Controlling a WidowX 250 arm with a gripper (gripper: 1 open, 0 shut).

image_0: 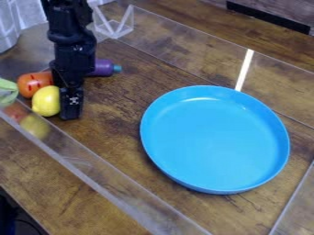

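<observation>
My black gripper (pixel 70 92) reaches down from the top left and stands open by a yellow pepper or lemon-like piece (pixel 47 101), its lower fingers close to the piece's right side. An orange carrot-like piece with red marks (pixel 33 83) lies behind the yellow one at the left. A purple eggplant-like piece (pixel 101 67) lies behind the gripper, partly hidden. A pale green item (pixel 5 90) is at the left edge. Whether the fingers touch the yellow piece cannot be told.
A large blue plate (pixel 215 139) fills the right middle of the wooden table (pixel 147 46). Clear plastic walls run along the left and right. The table's back middle is free.
</observation>
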